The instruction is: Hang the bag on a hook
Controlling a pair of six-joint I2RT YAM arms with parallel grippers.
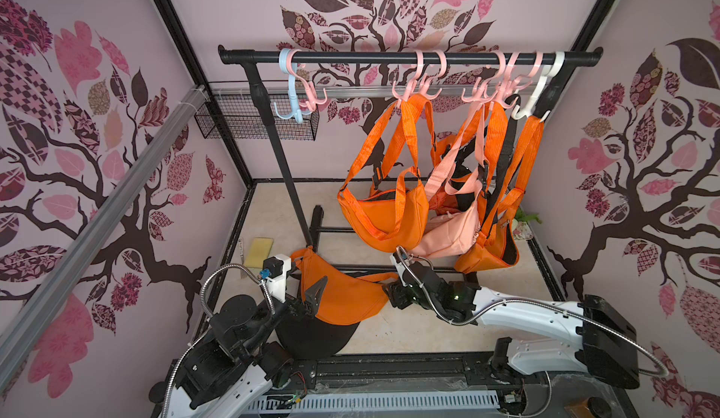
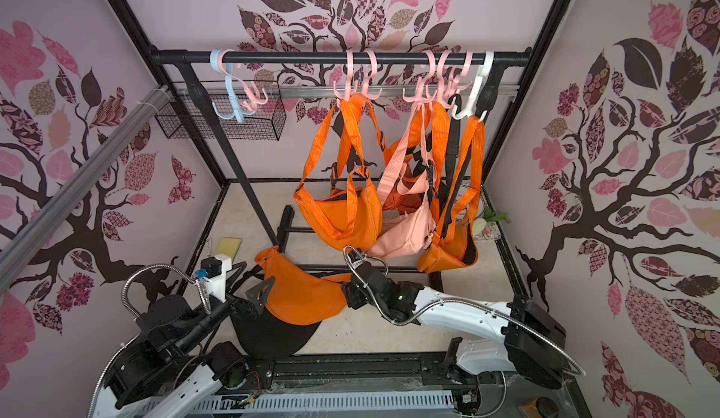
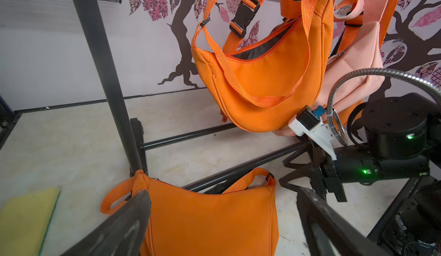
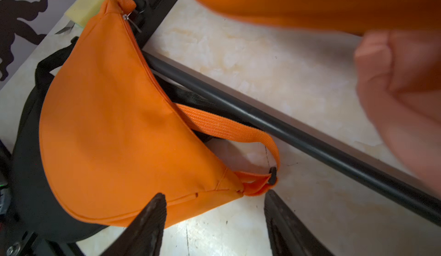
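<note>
An orange bag (image 1: 345,298) lies on the floor over a black bag (image 4: 32,155), its straps loose at both ends (image 4: 220,125). My left gripper is open above its left part, nothing held. My right gripper is open over the bag's right end and strap. Pink, blue and white hooks (image 2: 347,80) hang on the rail above; several orange bags (image 1: 382,215) and a pink bag (image 1: 450,234) hang from them.
The rack's lower bars (image 4: 321,150) run behind the lying bag. A yellow sponge (image 3: 27,214) lies at left. The hanging bags are just above my right arm. The blue hook (image 2: 234,106) at left holds no bag.
</note>
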